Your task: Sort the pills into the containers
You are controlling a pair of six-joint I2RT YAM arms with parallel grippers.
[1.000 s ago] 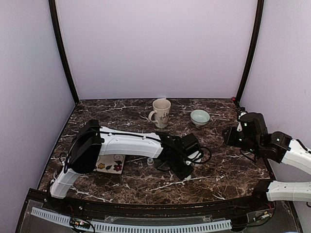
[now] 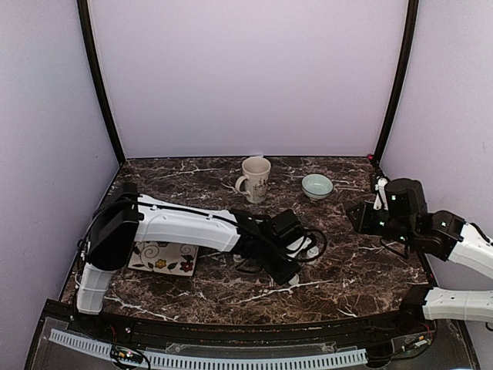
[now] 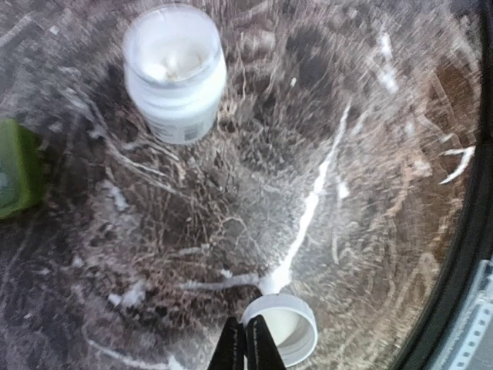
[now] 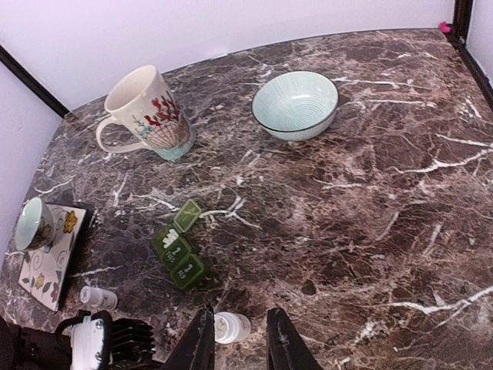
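Observation:
In the left wrist view a clear-topped white jar (image 3: 176, 92) stands upright, and a white ring-shaped cap or small container (image 3: 299, 339) lies at the tips of my left gripper, whose fingers are shut together; whether they pinch its rim is unclear. A green object (image 3: 17, 166) is at that view's left edge. In the right wrist view my right gripper has parted fingers with nothing held, above the table; beyond it are a small white container (image 4: 231, 330), another (image 4: 96, 297) and green organiser pieces (image 4: 181, 258).
A mug (image 2: 254, 173) and pale bowl (image 2: 316, 185) stand at the back. A floral board (image 2: 162, 262) with a bowl on it lies left, partly under my left arm. The table's right part (image 4: 400, 231) is clear.
My left arm has shifted slightly left in the top view. My right gripper has moved slightly left.

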